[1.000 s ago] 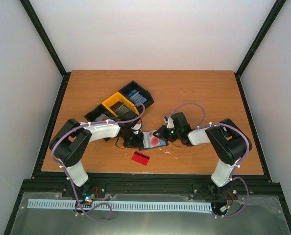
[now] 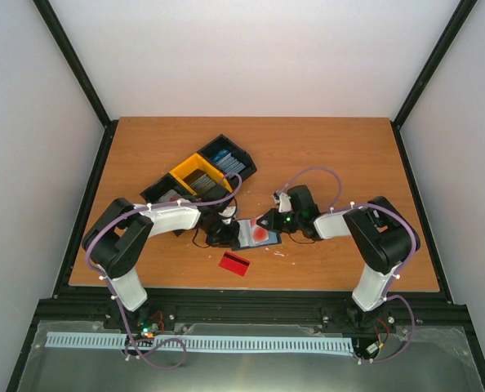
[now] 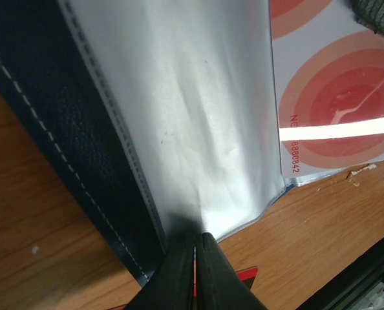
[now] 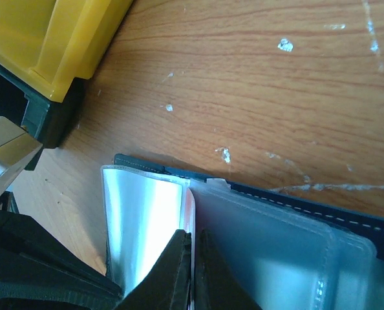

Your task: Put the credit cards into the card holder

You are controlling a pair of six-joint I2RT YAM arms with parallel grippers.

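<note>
The open card holder [image 2: 247, 235] lies on the table between both grippers, with clear sleeves and a white card with red circles [image 3: 341, 97] in one. My left gripper is shut at the lower edge of a clear sleeve [image 3: 198, 129], seemingly pinching it. My right gripper is shut on the thin edge of a clear sleeve [image 4: 147, 219] at the other side of the holder. A red card [image 2: 234, 263] lies on the table just in front of the holder.
Black and yellow bins [image 2: 200, 175] with cards inside stand behind and left of the holder. The back and right of the table [image 2: 340, 147] are clear. The table's front edge is close below the red card.
My right gripper and arm have shifted very slightly at the holder; otherwise nothing visibly differs.
</note>
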